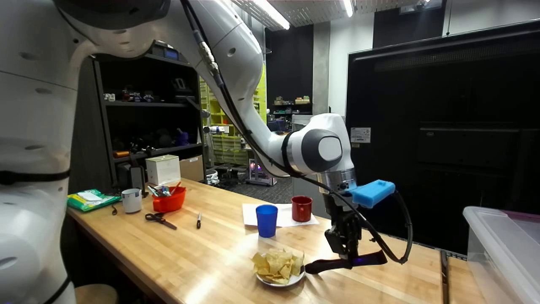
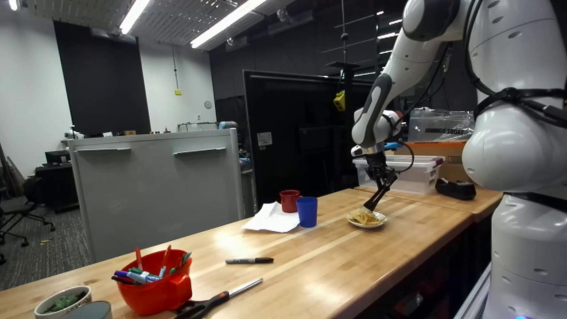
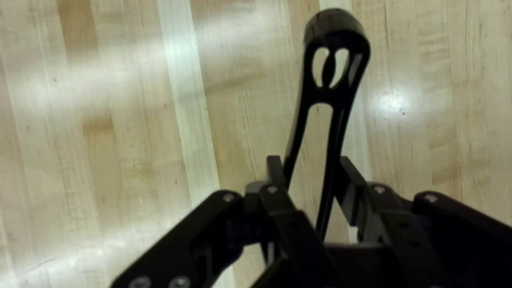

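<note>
My gripper (image 1: 349,257) is shut on a long black utensil (image 1: 328,265), held at a slant above the table. In the wrist view the utensil (image 3: 327,96) runs up between the fingers, with a long open slot and two small holes near its rounded end. Tortilla chips (image 1: 276,264) are heaped on a small white plate (image 1: 284,284). In exterior view 1, the utensil's left end is at the plate's right edge; I cannot tell whether they touch. Exterior view 2 shows the utensil (image 2: 375,199) slanting down toward the chips (image 2: 363,215).
A blue cup (image 1: 266,221) stands behind the plate, with a red mug (image 1: 301,209) on white paper (image 1: 250,215) farther back. Scissors (image 1: 160,220), a marker (image 1: 198,221) and a red pen container (image 1: 169,201) are at the left. A clear bin (image 1: 486,243) stands right.
</note>
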